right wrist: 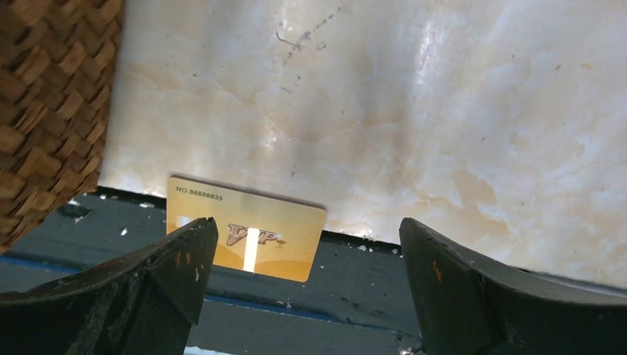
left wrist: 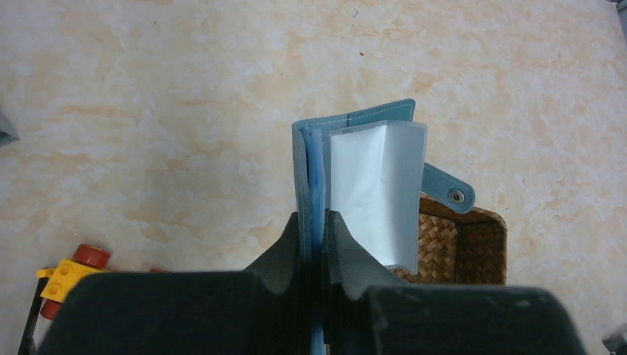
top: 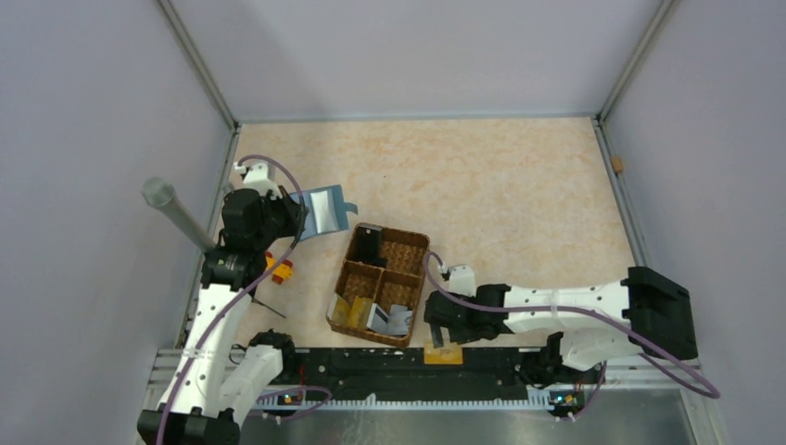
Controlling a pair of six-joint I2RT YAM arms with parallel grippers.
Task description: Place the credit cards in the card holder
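My left gripper is shut on the blue card holder (left wrist: 355,116), held above the table at its left edge. The holder is spread open, with a clear sleeve and a snap tab showing. A gold VIP card (right wrist: 288,251) lies flat across the table's front edge, partly over the dark strip. Above it my right gripper stands open with nothing between its fingers; in the right wrist view the left finger covers one corner of the card. From the top, the gold card (top: 443,355) shows just in front of the right gripper.
The woven basket (top: 414,234) is left of the right gripper, with a black item (top: 368,243) and several cards in its compartments. Yellow and red toy bricks (left wrist: 74,275) lie near the left arm. The table's back and right are clear.
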